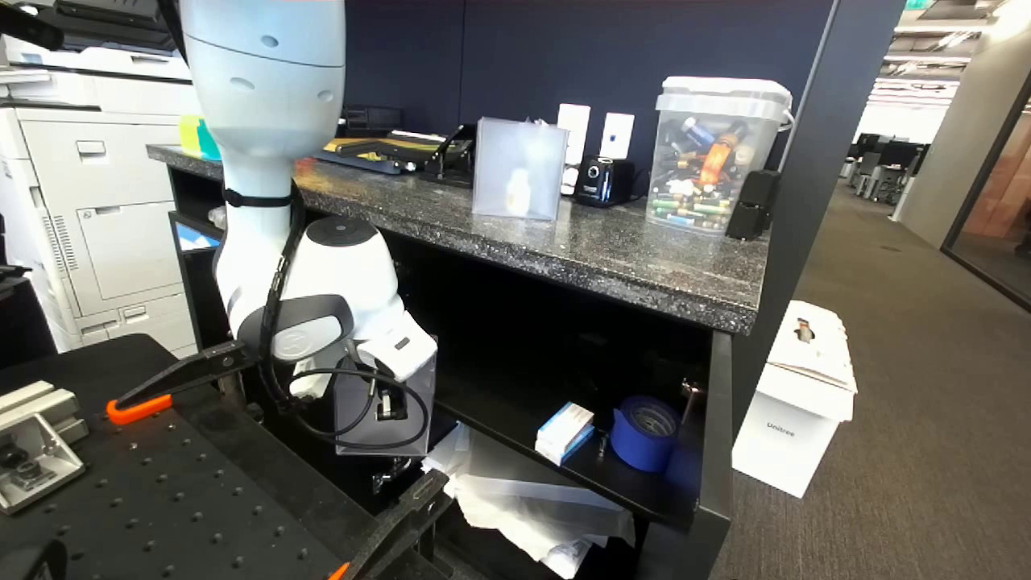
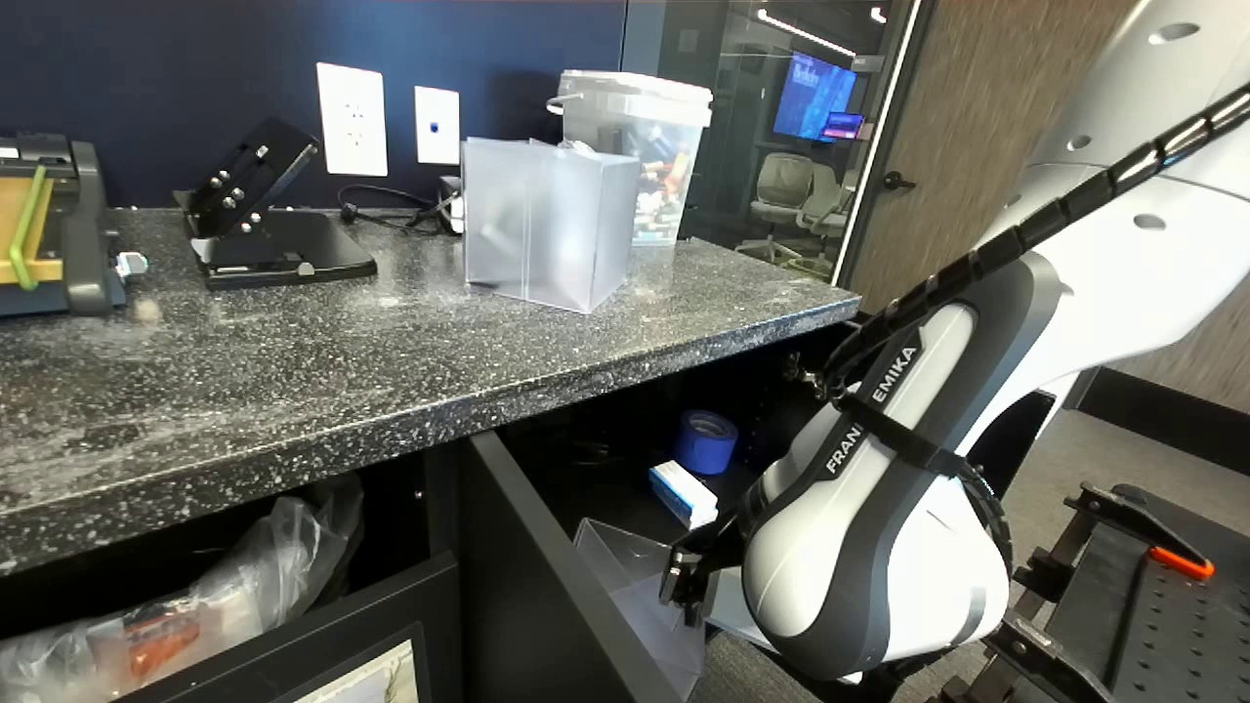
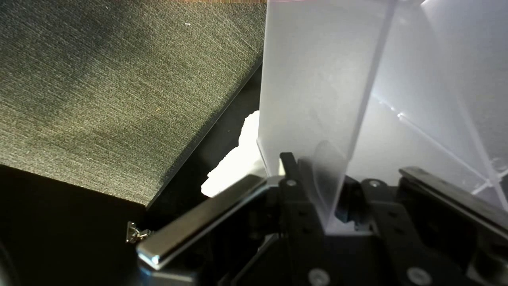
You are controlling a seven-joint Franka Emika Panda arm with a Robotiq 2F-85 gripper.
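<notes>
A clear, frosted plastic box [image 3: 314, 81] fills much of the wrist view's upper right. One of its walls runs down between the fingers of my gripper, which is shut on that thin wall. In exterior view 1 the box [image 1: 411, 430] hangs below the wrist, in front of the cabinet's open lower part, partly behind a looped cable. The second exterior view has the box [image 2: 627, 592] beside the open cabinet door, with the gripper [image 2: 686, 582] at its edge. What the box holds, if anything, is not clear.
A similar frosted box [image 1: 519, 174] stands on the counter [image 1: 609, 242] near a tub of batteries [image 1: 710, 159]. On the cabinet shelf are a small white-and-blue box [image 1: 565, 432] and blue tape [image 1: 642, 437]. White plastic wrapping [image 1: 522, 503] lies below. The cabinet door [image 2: 557, 562] is close to the gripper.
</notes>
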